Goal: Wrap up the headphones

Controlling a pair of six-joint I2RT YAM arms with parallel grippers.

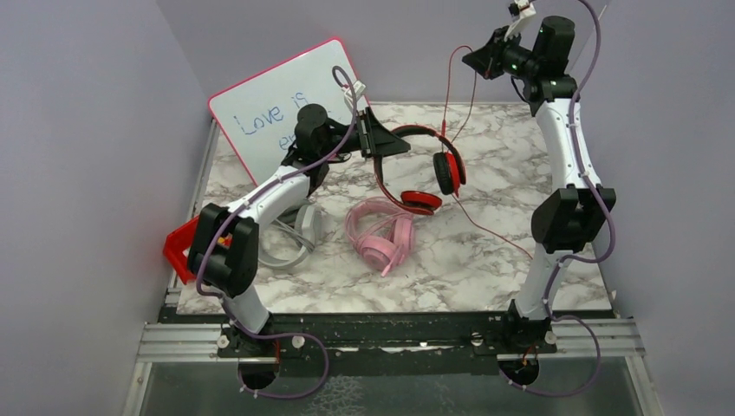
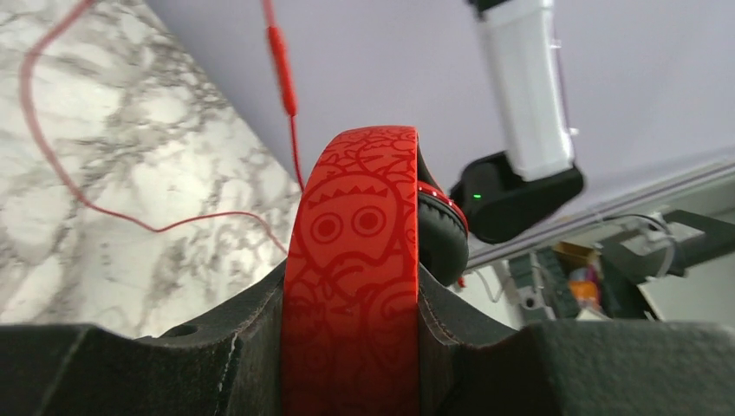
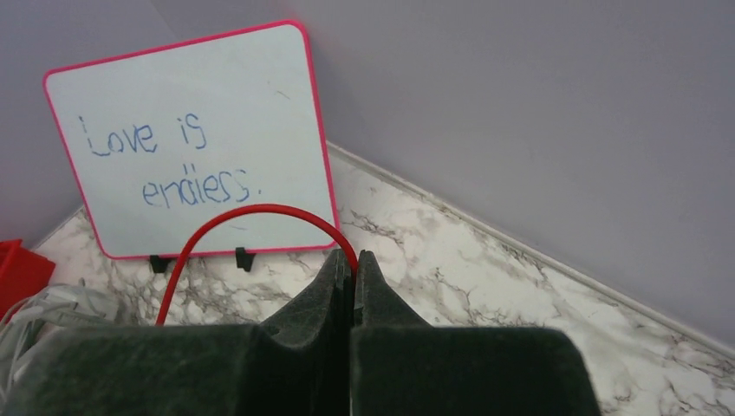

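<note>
Red-and-black headphones (image 1: 422, 201) hang above the middle of the table, with my left gripper (image 1: 384, 140) shut on their headband; in the left wrist view the patterned red band (image 2: 351, 243) fills the space between the fingers. My right gripper (image 1: 471, 61) is raised at the back right, shut on the thin red cable (image 3: 260, 208), which loops up over it and runs down past the headphones. More cable trails on the table toward the front right.
Pink headphones (image 1: 381, 251) and grey headphones (image 1: 308, 227) lie on the marble table (image 1: 468, 277). A red bin (image 1: 178, 243) is at the left, a whiteboard (image 1: 251, 95) at the back left. The front right is mostly clear.
</note>
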